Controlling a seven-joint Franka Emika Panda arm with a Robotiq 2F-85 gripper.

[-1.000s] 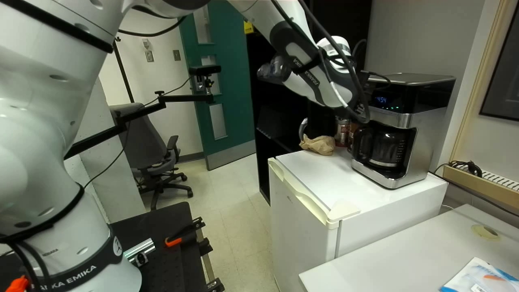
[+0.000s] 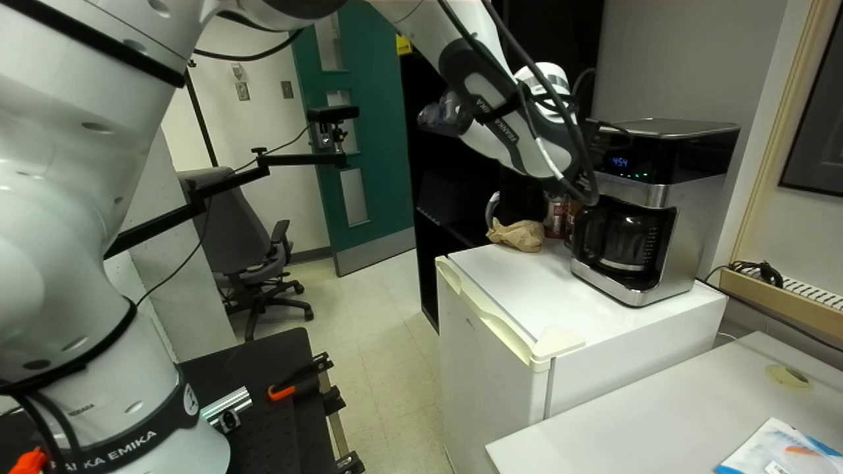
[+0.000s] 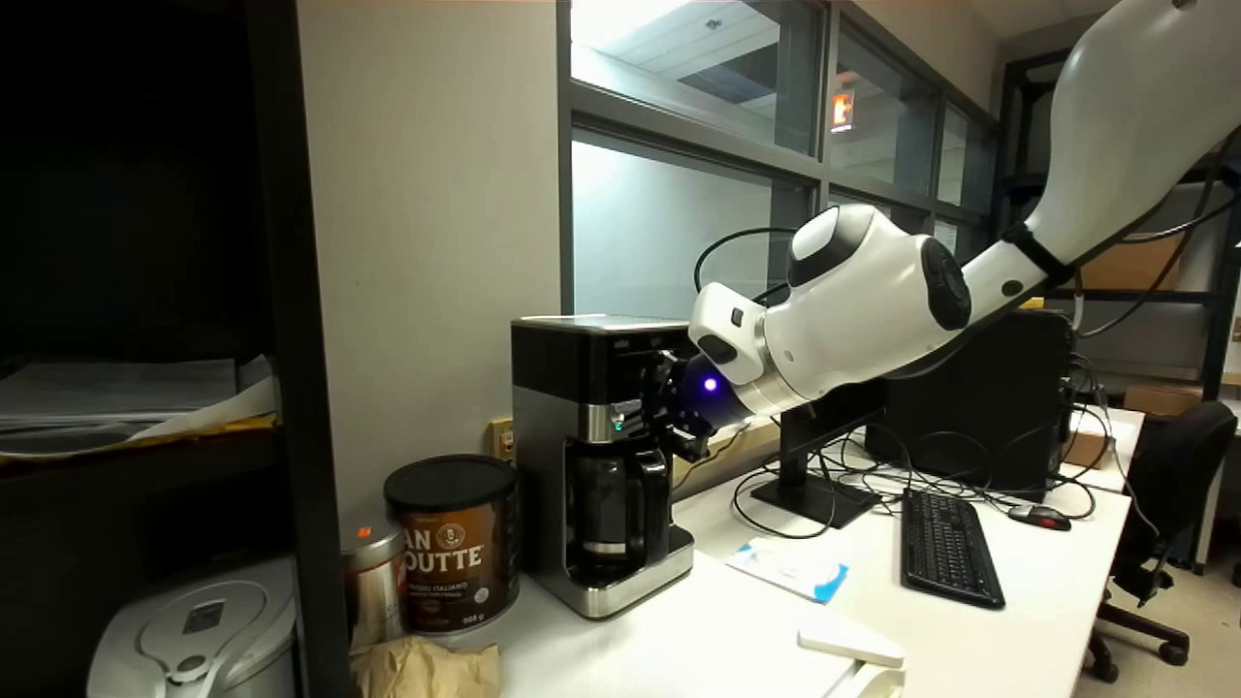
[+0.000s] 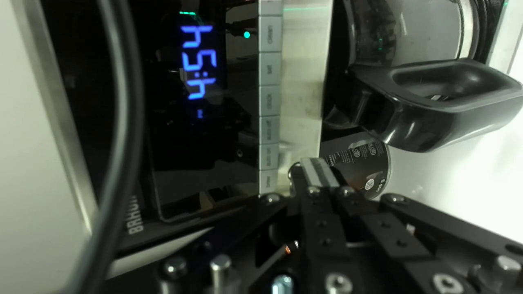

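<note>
A black and silver coffee maker (image 2: 695, 189) stands on the white fridge, its blue display (image 4: 198, 63) lit at 4:54. In the wrist view a column of grey buttons (image 4: 269, 103) runs beside the display, next to a brushed metal strip (image 4: 304, 68). My gripper is shut, nothing showing between its fingers. Its tips appear close to the metal strip by the lower end of the button column; whether they touch cannot be told. The glass carafe (image 3: 605, 500) with a black handle (image 4: 441, 103) sits inside the machine.
A coffee can (image 3: 454, 547) and a crumpled brown paper bag (image 2: 517, 234) are beside the machine. The fridge top (image 2: 514, 284) is clear in front. A cable (image 4: 127, 122) crosses the wrist view. A white desk (image 2: 672, 411) adjoins the fridge.
The wrist end of my arm has shifted very slightly, a little lower in exterior view 1. The coffee maker and carafe are where they were.
</note>
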